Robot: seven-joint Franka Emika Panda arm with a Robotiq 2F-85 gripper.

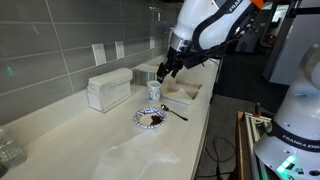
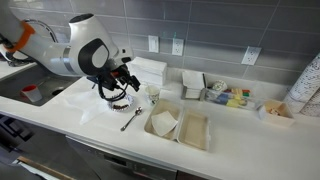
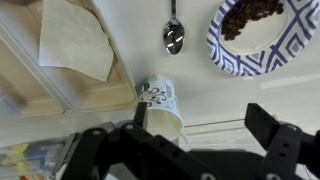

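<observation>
My open gripper hangs above the counter, its black fingers spread wide with nothing between them. In the wrist view a white patterned mug [image 3: 158, 100] lies just beyond the gap, nearer the left finger; in exterior view 1 the mug [image 1: 154, 90] stands upright below and left of the gripper [image 1: 173, 77]. A blue-and-white patterned plate [image 3: 282, 62] holds a heap of dark brown pieces [image 3: 250, 14]. Between plate and box rests a metal spoon [image 3: 174, 36]. The open box [image 3: 105, 92] has a pale paper sheet [image 3: 75, 40] inside.
White stacked containers [image 1: 108, 90] stand against the tiled wall. Snack packets [image 2: 228, 96] and a small box [image 2: 275, 112] sit farther along the counter. A white sheet [image 1: 135, 160] lies on the near counter, and the front of the right end [image 2: 270, 150] is clear in exterior view 2.
</observation>
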